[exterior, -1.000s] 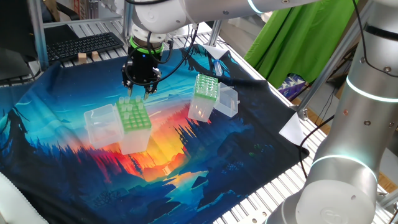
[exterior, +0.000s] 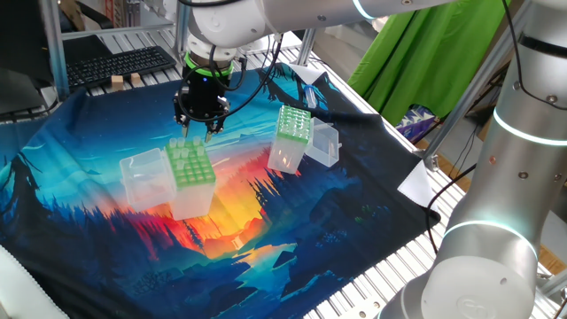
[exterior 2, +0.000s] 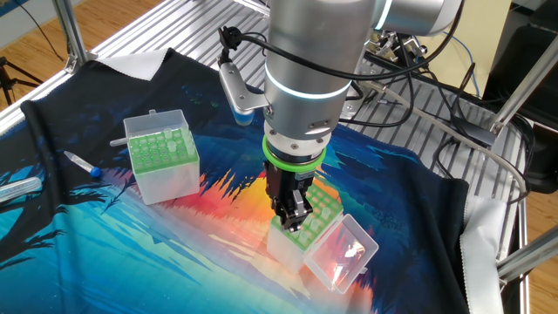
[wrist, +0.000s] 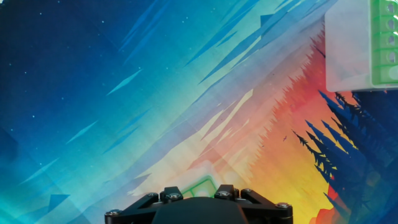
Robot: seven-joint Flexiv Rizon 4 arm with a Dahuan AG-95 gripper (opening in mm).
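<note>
My gripper [exterior: 197, 136] points down just above and behind the rear end of the left tip box in exterior view 1. Its fingers stand apart, and nothing shows held between them. That tip box [exterior: 192, 195] has a clear body and a green grid top [exterior: 197, 168], with a few pale tips [exterior: 181, 146] upright at the rear. In exterior view 2 the gripper [exterior 2: 292, 225] covers part of the green top [exterior 2: 321, 212]. The wrist view shows a piece of green grid [wrist: 200, 186] between the fingers. A second tip box [exterior: 286, 152] has more filled holes.
Clear open lids [exterior: 147, 179] adjoin the boxes. A blue-capped pen [exterior 2: 83, 164] and a white marker [exterior 2: 19, 190] lie on the printed cloth [exterior 2: 105, 253]. Free cloth separates the two boxes. A keyboard [exterior: 120, 65] sits behind.
</note>
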